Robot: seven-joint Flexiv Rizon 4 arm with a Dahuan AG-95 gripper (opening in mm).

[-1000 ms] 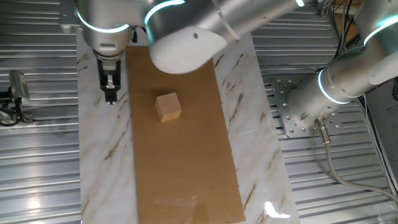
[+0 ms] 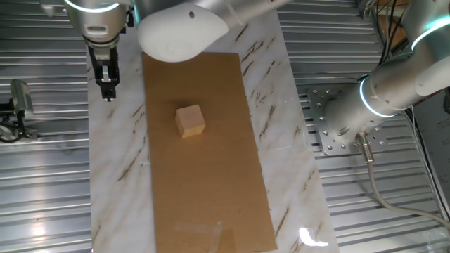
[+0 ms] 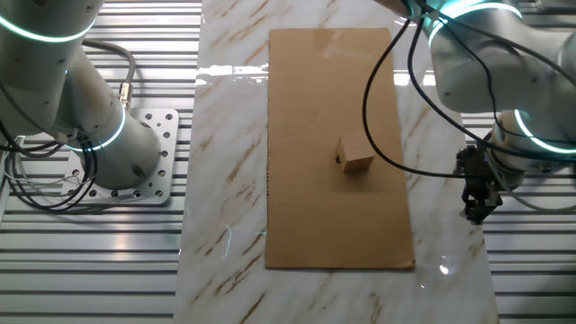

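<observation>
A plain wooden block [image 2: 190, 121] rests on the brown cardboard sheet [image 2: 204, 183]; exterior view 2 shows the same block [image 3: 355, 153] with a dark hole in one side face. My gripper [image 2: 108, 97] points downward over the marble strip to the left of the cardboard, clear of the block. In exterior view 2 the gripper [image 3: 475, 216] appears past the cardboard's right side. Its fingers are seen edge-on and dark, so how far apart they stand does not show. Nothing is visible hanging from it.
The cardboard lies on a marble-patterned board [image 2: 116, 190], flanked by slatted metal tabletop [image 2: 42, 183]. My arm's base plate [image 2: 320, 119] is bolted at the right. A metal fixture [image 2: 20, 105] stands at the far left. Apart from the block, the cardboard is bare.
My arm and gripper have drifted left and toward the top of exterior view 1, farther from the block. The block and cardboard have stayed where they were.
</observation>
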